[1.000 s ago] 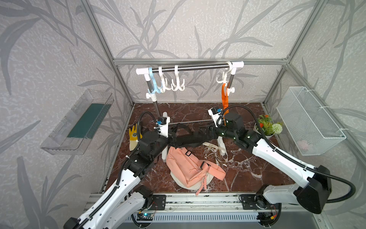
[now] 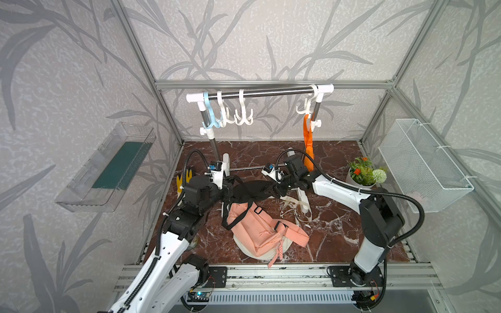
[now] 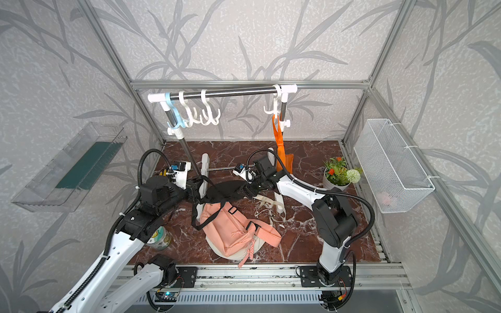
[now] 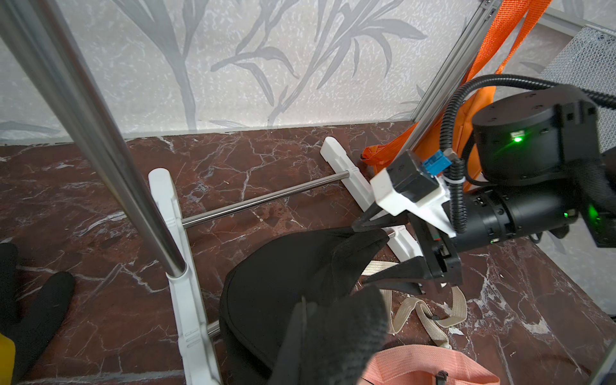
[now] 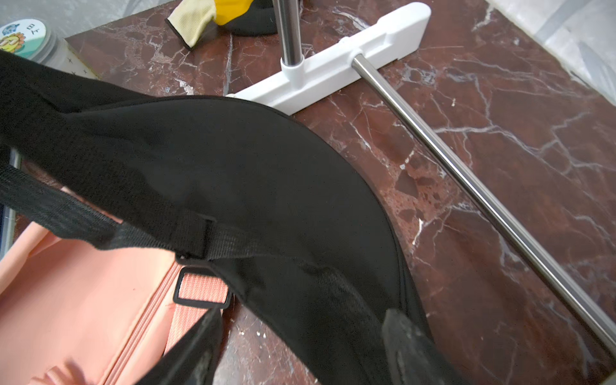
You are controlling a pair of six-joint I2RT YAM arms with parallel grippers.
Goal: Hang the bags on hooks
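Note:
A black bag (image 5: 243,166) with straps lies low between the feet of the hook rack, beside a pink bag (image 2: 258,234). My left gripper (image 2: 225,188) is over the bag's left part, where a black strap hangs; it is shut, and whether strap is between its fingers is unclear. My right gripper is open at the bag's right end, fingers around or just beside the black fabric. The rack's top bar (image 2: 271,91) carries white hooks (image 2: 243,115) and a blue hook (image 2: 210,114). An orange bag (image 2: 308,135) hangs on the right hook.
A plant (image 2: 365,172) stands at right, wire baskets (image 2: 422,172) are on both side walls, a yellow glove (image 5: 227,12) lies at left and a jar (image 3: 159,240) stands front left. Beige straps (image 4: 436,320) lie by the right rack foot.
My right arm has moved left and lower, folding toward the middle over the bag. My left gripper has shifted slightly left; a black strap now drapes over the pink bag.

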